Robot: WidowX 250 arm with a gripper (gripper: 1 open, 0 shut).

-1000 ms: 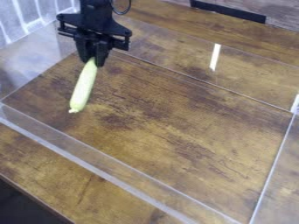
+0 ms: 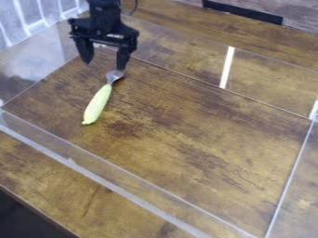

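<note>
My black gripper (image 2: 104, 54) hangs at the top left, open, above the upper end of a pale green spatula-like object (image 2: 99, 102) with a grey tip (image 2: 114, 75). The object lies on the wooden surface, apart from the gripper, its long pale part pointing toward the lower left.
Clear plastic walls border the wooden work area (image 2: 199, 139), with a white strip (image 2: 226, 67) on the back wall. The middle and right of the surface are clear.
My gripper has risen slightly and let go of the pale object, which has shifted a little right and down and now shows its grey tip.
</note>
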